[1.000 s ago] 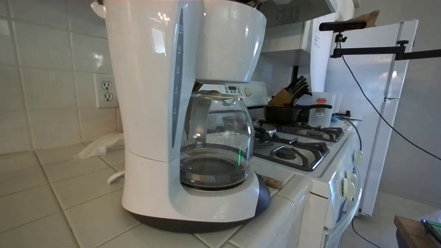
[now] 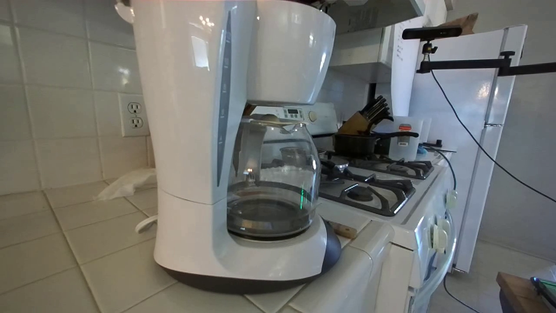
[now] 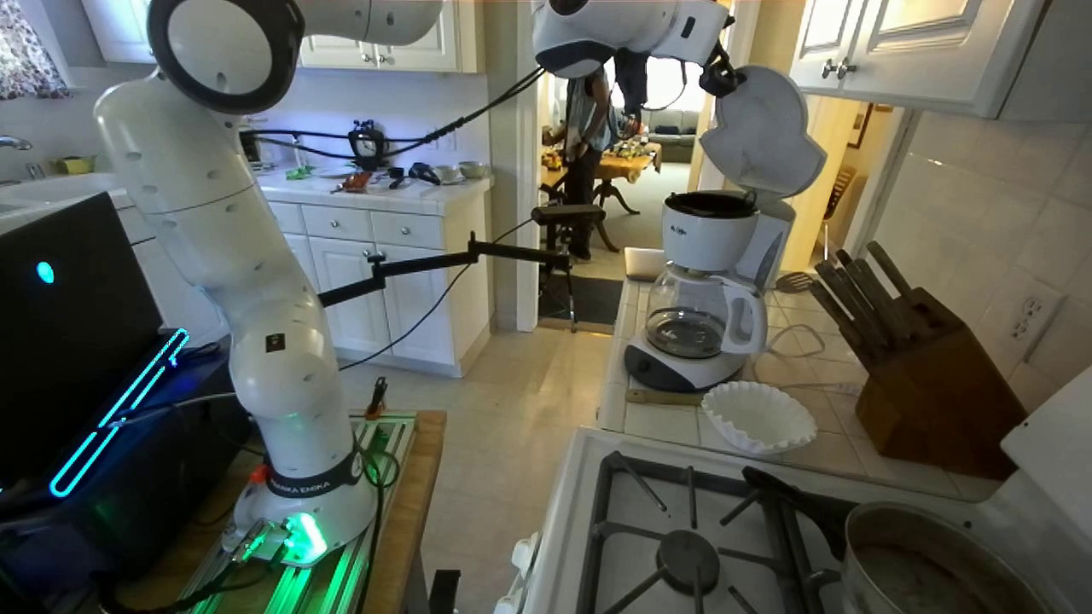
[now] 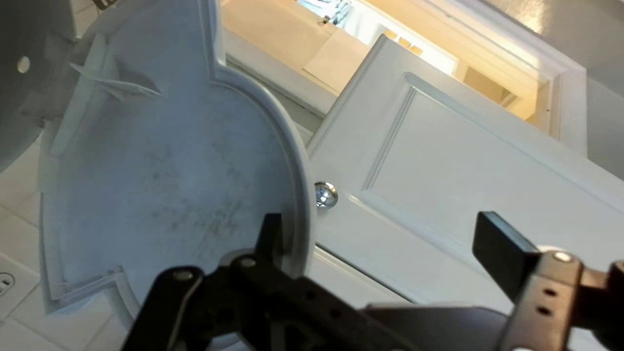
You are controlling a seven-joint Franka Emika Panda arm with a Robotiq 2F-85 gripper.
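The white coffee maker [image 3: 706, 230] stands on the tiled counter with its lid [image 3: 763, 128] raised and its top uncovered. Its glass carafe [image 2: 273, 182] sits on the base, seemingly empty. High beside the lid's edge is my gripper [image 3: 724, 80]. In the wrist view, the lid's grey inner face [image 4: 169, 175] fills the left side. My gripper is open there, its left finger overlapping the lid near the rim and its right finger well away from it. Whether the left finger touches the lid, I cannot tell.
A white paper filter [image 3: 758, 418] lies on the counter in front of the coffee maker. A wooden knife block [image 3: 932, 373] and the stove with a pot [image 3: 937, 563] are nearby. An upper cabinet [image 3: 911, 51] hangs close to the raised lid.
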